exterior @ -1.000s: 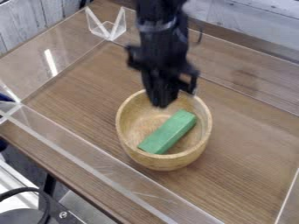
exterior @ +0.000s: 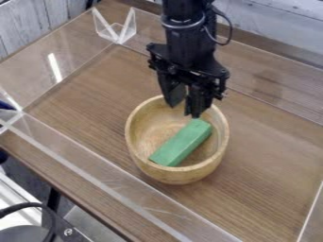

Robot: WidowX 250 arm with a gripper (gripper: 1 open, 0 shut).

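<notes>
A light wooden bowl (exterior: 145, 156) stands on the wooden table, with a green rectangular block (exterior: 179, 143) lying inside it. My black gripper (exterior: 186, 100) is over the back part of the bowl, above the upper end of the green block. Its lower parts are dark, so I cannot see clearly what, if anything, is between the fingers.
The brown table (exterior: 76, 104) is mostly clear around the bowl. A white wire-like object (exterior: 115, 28) is at the back left. Pale walls or edges border the table, and a dark cable with white hardware is at the lower left.
The bowl and green block look nearly unmoved.
</notes>
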